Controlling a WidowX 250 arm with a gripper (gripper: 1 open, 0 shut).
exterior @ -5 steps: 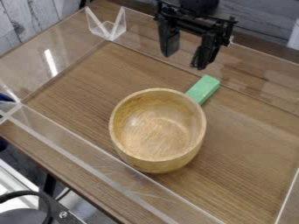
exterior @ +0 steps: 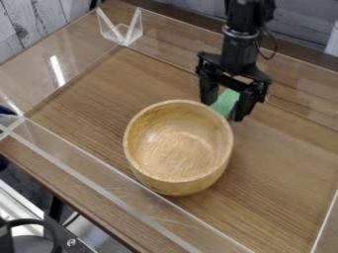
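Note:
My black gripper (exterior: 230, 85) reaches down from the top centre over a green block (exterior: 230, 103), with its fingers open around or just above it; the block is partly hidden by them. In front of the block a large tan bowl (exterior: 179, 148) stands empty on the wooden table (exterior: 79, 89), its rim close to the block.
A small clear container (exterior: 121, 26) stands at the back left. The left and right parts of the table are mostly clear. A dark object (exterior: 27, 237) lies at the bottom left edge.
The gripper has come down and forward from the back of the table to the green block, which it now partly covers. The bowl has not visibly moved.

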